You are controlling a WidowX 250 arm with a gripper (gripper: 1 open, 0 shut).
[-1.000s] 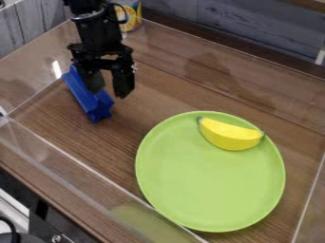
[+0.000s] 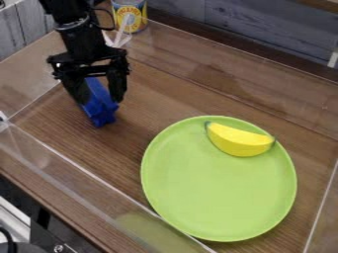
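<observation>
My black gripper (image 2: pixel 89 77) is open, over a blue elongated object (image 2: pixel 99 111) lying on the wooden table at the left, partly hidden under the fingers. A green plate (image 2: pixel 218 198) sits at the lower right, with a yellow banana (image 2: pixel 238 139) on its upper part.
A can (image 2: pixel 129 16) with yellow and blue print stands at the back, behind the arm. The wooden table (image 2: pixel 179 84) is clear between the gripper and the right side. Clear walls edge the table at the front left and right.
The gripper has turned and shifted a little left, so that it is now over the blue object. The plate and banana are unchanged.
</observation>
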